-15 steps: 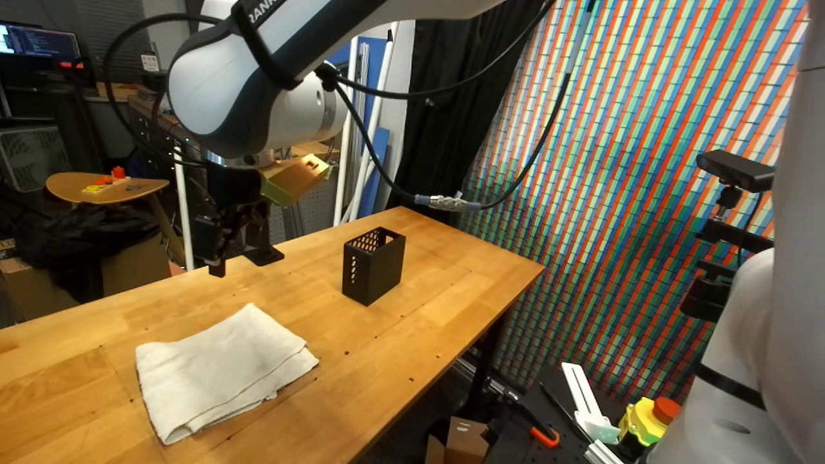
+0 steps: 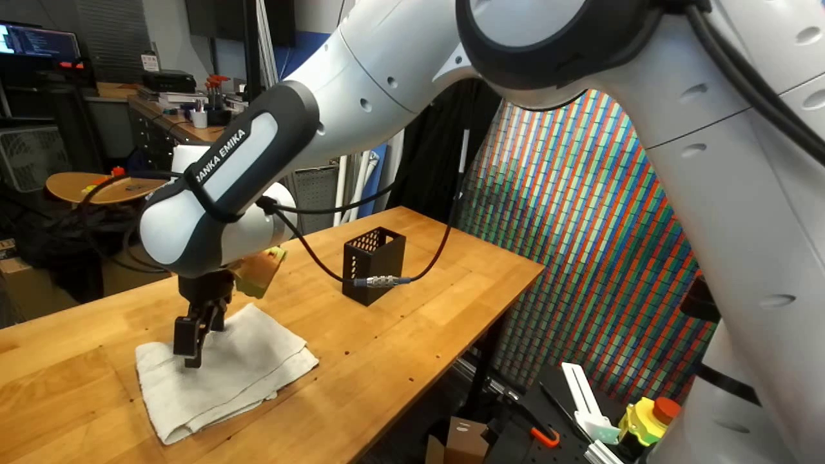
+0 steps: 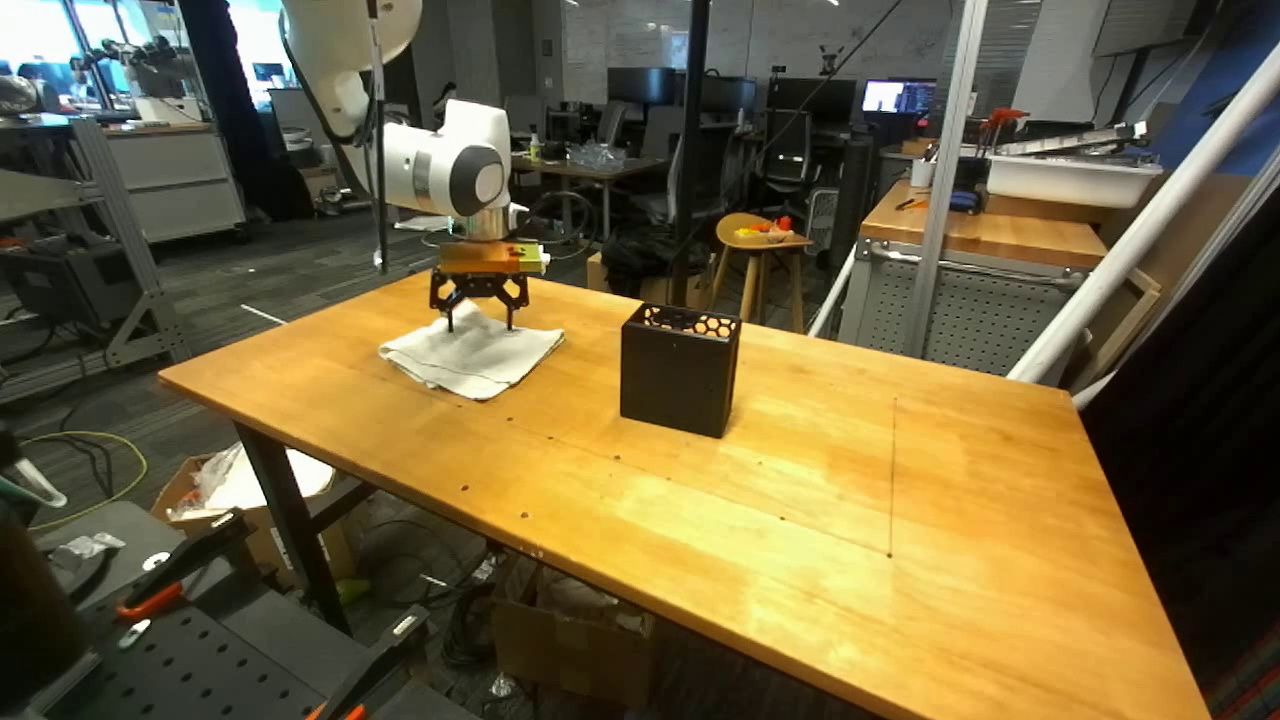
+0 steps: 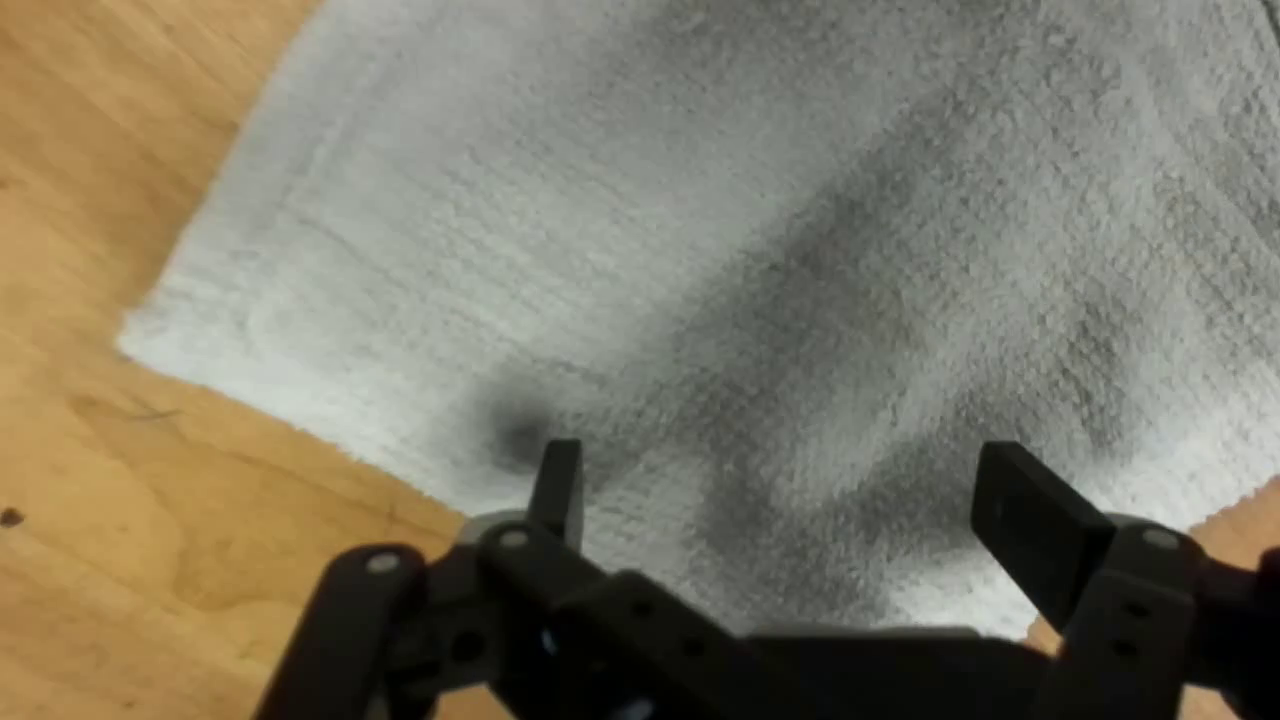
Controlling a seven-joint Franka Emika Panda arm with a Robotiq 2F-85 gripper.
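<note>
A folded white cloth (image 2: 255, 356) lies on the wooden table, its layered edges showing along the front side. Just over it is my gripper (image 3: 480, 324), pointing down, its two fingers set wide apart. In the wrist view the open gripper has only the cloth's surface (image 4: 672, 240) below and between its fingers. Whether the fingertips touch the fabric I cannot tell. One corner of the cloth lies flat on the wood at the left of that view.
A black box (image 3: 678, 372) with a pattern of holes stands upright on the table, apart from the cloth. The wide table surface (image 3: 960, 576) beyond the box is bare. A cable (image 2: 441, 247) loops from the arm in front of the box in exterior view 1.
The arm has come down, bringing my gripper from well above the table's far side to close over the cloth. The cloth and the box have stayed in place.
</note>
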